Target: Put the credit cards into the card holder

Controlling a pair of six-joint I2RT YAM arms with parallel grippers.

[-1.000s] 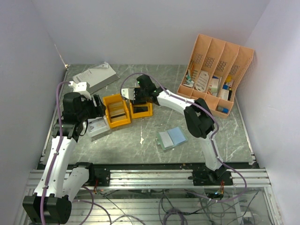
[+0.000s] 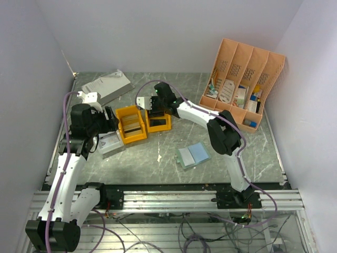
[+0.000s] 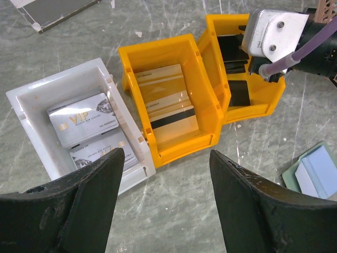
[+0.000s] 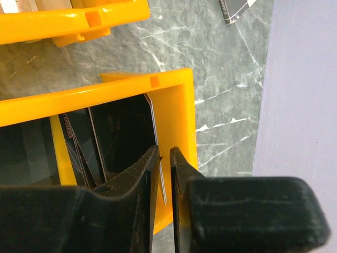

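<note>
The yellow box (image 4: pixel 180 108) under my right gripper holds black cards (image 4: pixel 122 132) in its far compartment. The right fingers are shut, tips beside a card's edge at the box wall, nothing clearly between them. A middle yellow box (image 3: pixel 126 55) holds tan cards (image 3: pixel 173 124); a white box (image 3: pixel 24 105) holds silver VIP cards (image 3: pixel 82 118). My left gripper hangs open over the table at the left, beside these boxes. A green holder (image 2: pixel 187 158) with pale grey and blue inserts lies at the front right.
A salmon organizer (image 2: pixel 226 58) with small items stands at the back right. A grey flat box (image 2: pixel 108 87) lies at the back left. The front middle of the marble table (image 2: pixel 147 168) is clear. Walls enclose the back and sides.
My right arm has shifted very slightly at the yellow box. The left arm has not moved.
</note>
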